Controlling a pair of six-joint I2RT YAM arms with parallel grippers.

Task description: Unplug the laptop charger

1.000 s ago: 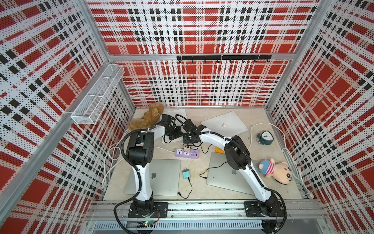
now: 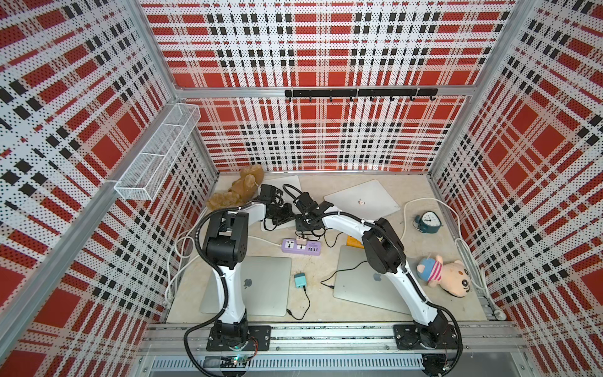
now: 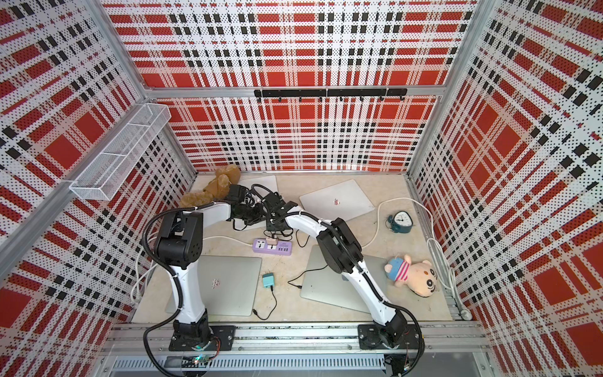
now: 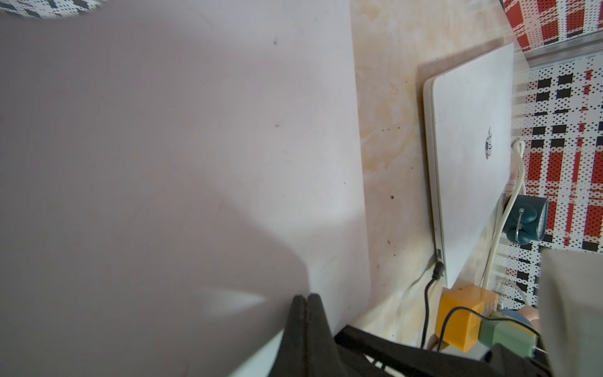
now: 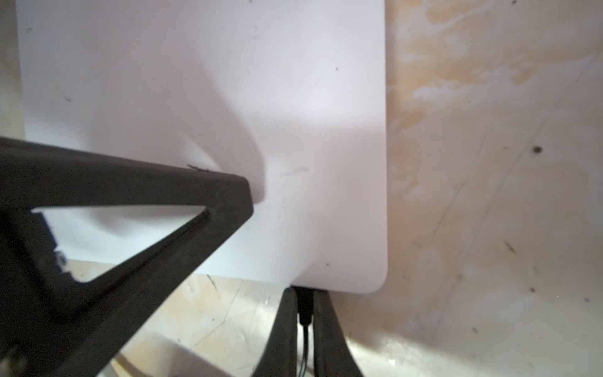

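Note:
A pale laptop [image 5: 301, 188] lies flat at the back left, with a black charger plug [image 5: 305, 306] at its front edge near the right corner. My right gripper is at this edge, one finger close on each side of the plug. Whether the fingers press on it cannot be told. A thin black cord [image 5: 305, 339] runs from the plug down between the fingers. In the left wrist view, my left gripper is shut over the laptop lid [image 4: 188, 157], with nothing visible between its fingertips. From above, both grippers largely cover the plug.
A purple power strip [image 2: 301, 247] with a charger in it stands just in front. Other laptops lie at the back right [image 2: 362, 199], front left [image 2: 248, 286] and front right [image 2: 370, 282]. A teal charger [image 2: 300, 280] and a brown plush [image 2: 241, 186] are nearby.
Both arms look almost still in the top left view. No laptop or charger has visibly moved.

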